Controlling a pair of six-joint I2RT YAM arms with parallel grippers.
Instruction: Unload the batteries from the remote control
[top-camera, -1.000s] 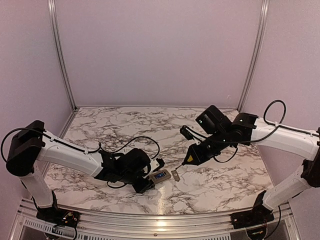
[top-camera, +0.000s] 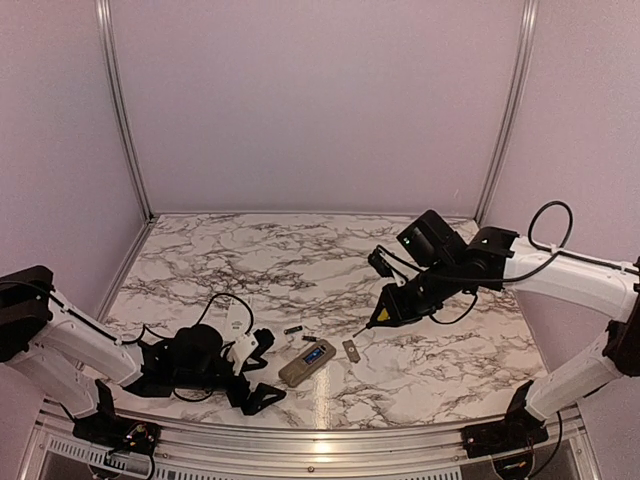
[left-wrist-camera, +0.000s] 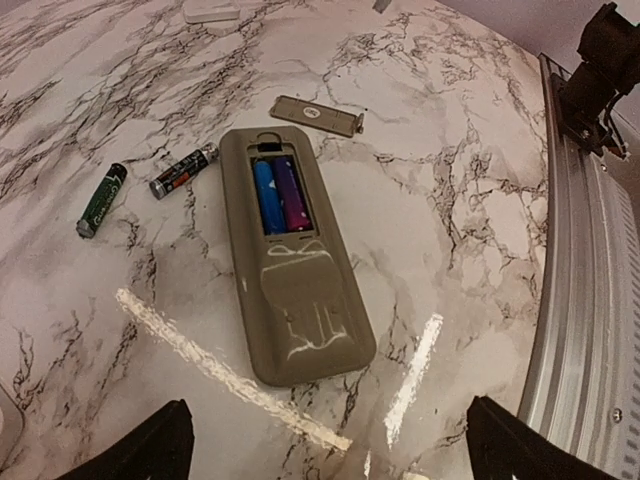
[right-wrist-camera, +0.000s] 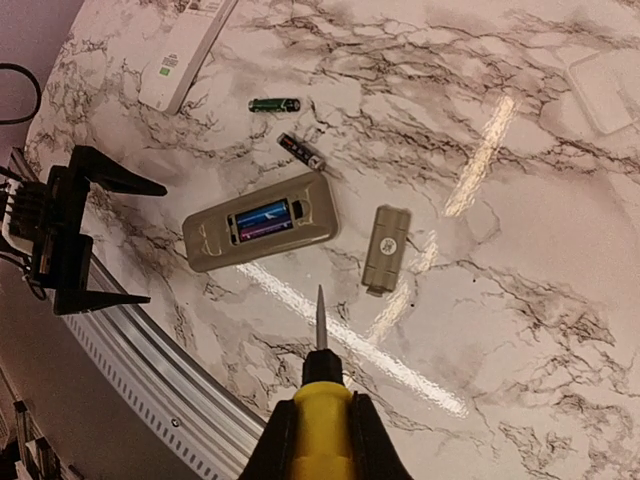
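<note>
The tan remote (top-camera: 298, 372) lies with its compartment uncovered, holding a blue battery (left-wrist-camera: 270, 196) and a purple one (left-wrist-camera: 291, 194). The loose cover (right-wrist-camera: 386, 250) lies beside it. A green battery (left-wrist-camera: 101, 200) and a dark battery (left-wrist-camera: 182, 171) lie loose nearby. My left gripper (top-camera: 265, 372) stands open at the left of the remote, nothing between its fingers. My right gripper is shut on a yellow-handled screwdriver, whose thin tip (right-wrist-camera: 320, 310) points toward the gap between remote and cover, apparently above the table.
A white remote (right-wrist-camera: 186, 55) lies at the back left, and a clear tray (right-wrist-camera: 603, 90) is in the right wrist view. The metal front edge (top-camera: 320, 440) runs below the work area. The back of the marble table is otherwise clear.
My left gripper has pulled back leftward from the remote, uncovering it and the loose batteries in the top view. The right arm has moved only slightly.
</note>
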